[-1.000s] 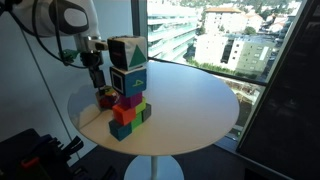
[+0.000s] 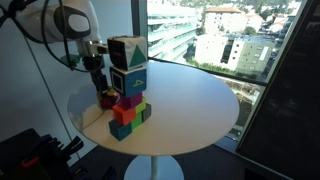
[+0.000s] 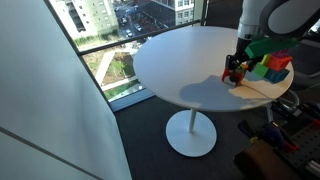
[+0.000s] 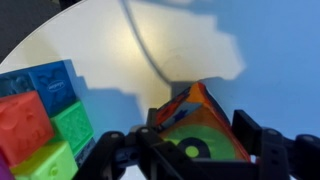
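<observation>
An orange block with a green face [image 4: 198, 130] rests on the white table beside the stacked blocks. My gripper is over it, one finger [image 4: 152, 120] to its left and the other [image 4: 243, 122] to its right. Whether the fingers press on the block cannot be made out. In exterior view 1 the gripper [image 2: 102, 84] points down behind the tower, with the orange block [image 2: 107, 98] partly visible below it. Exterior view 2 shows the gripper [image 3: 234, 66] low over the table's right side.
A tall tower of colored blocks [image 2: 128, 82] stands close to the gripper, topped by a large blue cube and, on it, a white one with a green triangle. In the wrist view, red, green, yellow and blue blocks [image 4: 70, 126] lie just left. Most of the round table [image 2: 195, 100] is bare.
The tower and the other blocks look unmoved.
</observation>
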